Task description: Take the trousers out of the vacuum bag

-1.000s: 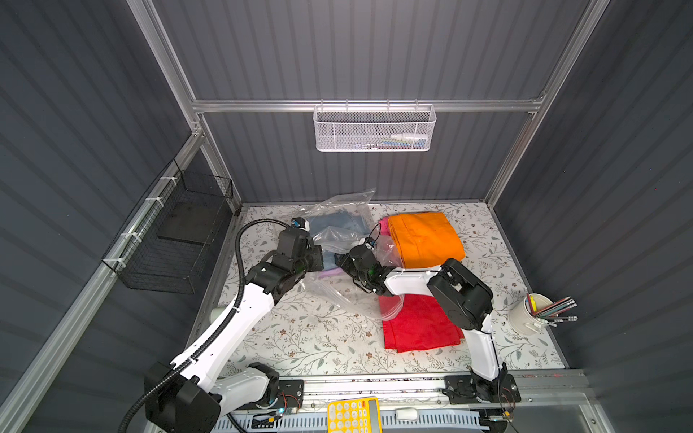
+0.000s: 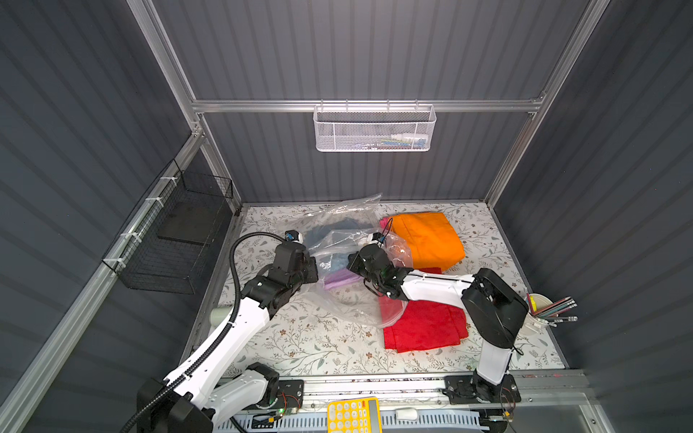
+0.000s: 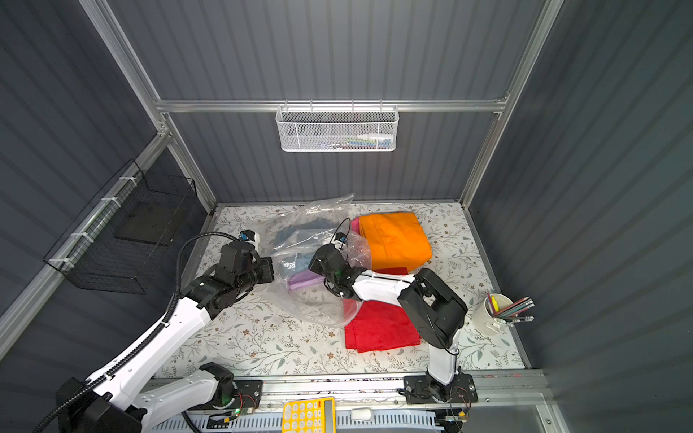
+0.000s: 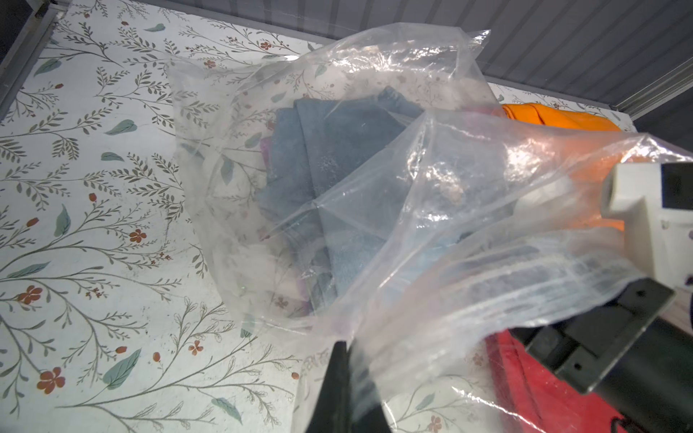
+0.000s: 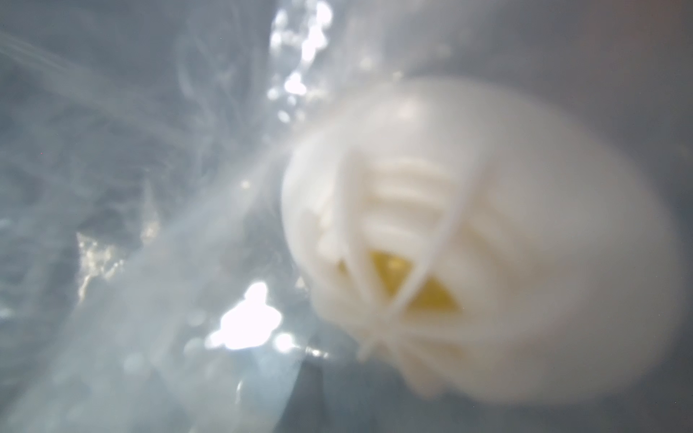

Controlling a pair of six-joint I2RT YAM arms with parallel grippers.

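A clear vacuum bag (image 4: 447, 57) lies mid-table holding folded blue trousers (image 4: 339, 144), with a purple item (image 2: 339, 283) showing beneath. My left gripper is shut on the bag's plastic at the bottom of the left wrist view. My right gripper (image 2: 353, 263) is at the bag's opening, right of the left one; whether it holds plastic is hidden. The right wrist view is filled with blurred plastic and the bag's white valve (image 5: 534, 144).
Orange cloth (image 2: 426, 234) and red cloth (image 2: 426, 332) lie to the right. A cup of pens (image 3: 491, 317) stands at the right edge. Baskets hang on the back (image 2: 374, 137) and left walls. The table's left side is clear.
The right arm has shifted right and toward the front, the bag's loose plastic moving with it. The left gripper has moved slightly left and forward. More purple shows.
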